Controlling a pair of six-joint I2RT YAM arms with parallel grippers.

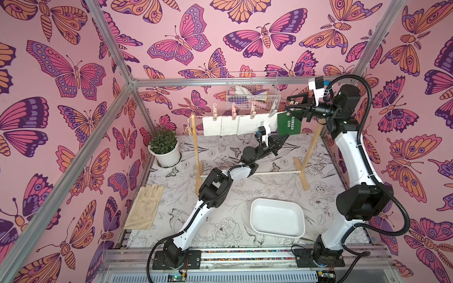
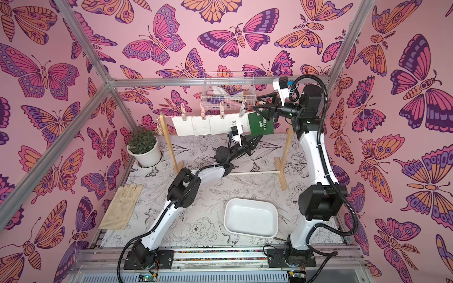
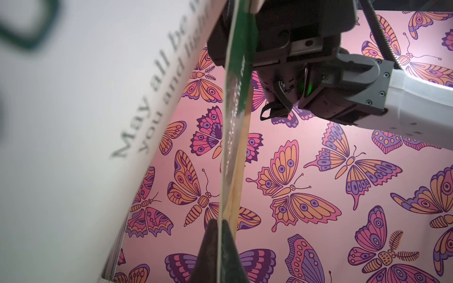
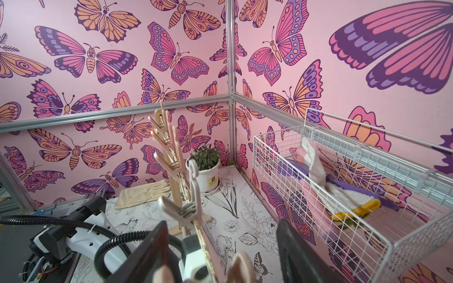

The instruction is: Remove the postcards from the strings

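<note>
A green postcard (image 1: 290, 124) hangs at the right end of the string. In the left wrist view it stands edge-on, its lower edge pinched by my left gripper, which is shut on it. White postcards (image 1: 211, 126) hang in a row to its left, held by clothespins (image 1: 234, 111). My right gripper (image 1: 287, 102) is at the string above the green postcard. Its blurred fingers (image 4: 297, 250) are spread apart, with the blurred handle ends of a clothespin (image 4: 241, 268) between them; contact cannot be made out.
Behind the string hangs a wire basket (image 1: 252, 96) with gloves in it. A white tray (image 1: 277, 218) stands empty at front right. The potted plant (image 1: 163, 146) and tan gloves (image 1: 145, 206) are at left. Wooden posts (image 1: 195, 141) hold the string.
</note>
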